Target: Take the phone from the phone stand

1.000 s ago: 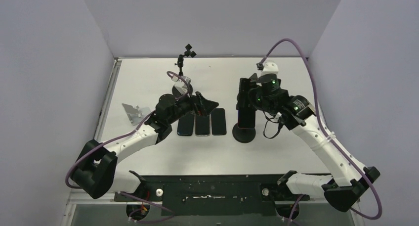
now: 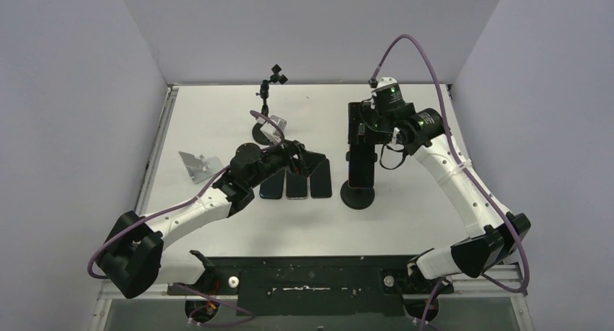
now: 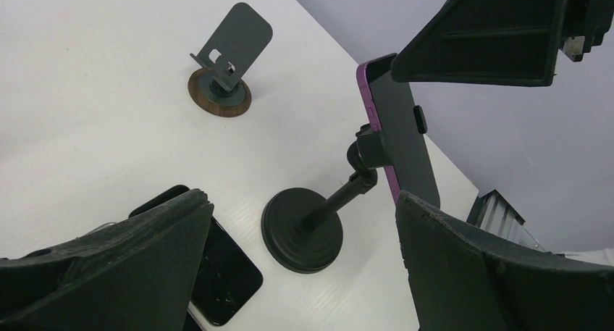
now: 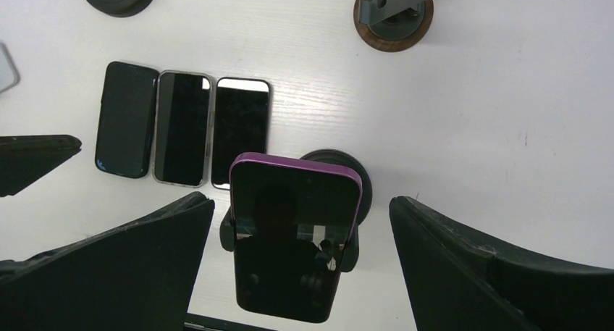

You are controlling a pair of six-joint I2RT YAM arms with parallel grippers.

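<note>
A purple-edged phone (image 4: 289,229) sits in a black phone stand (image 3: 300,229) with a round base, held up off the table by the stand's side clamps. In the right wrist view the phone lies between the widely spread fingers of my open right gripper, with clear gaps on both sides. The top view shows that arm reaching over the phone (image 2: 361,168) and hiding its upper end. My left gripper is open with nothing held; it hovers left of the stand, above the flat phones.
Several phones (image 4: 183,128) lie flat side by side left of the stand. A grey stand with a wooden base (image 4: 394,27) stands behind. Farther left are a black stand (image 2: 265,92) and a light stand (image 2: 199,166). The table's right side is clear.
My right gripper has moved away from the table's front edge, toward the back, over the phone. The left arm has shifted only slightly to the right. The phone stays in its stand.
</note>
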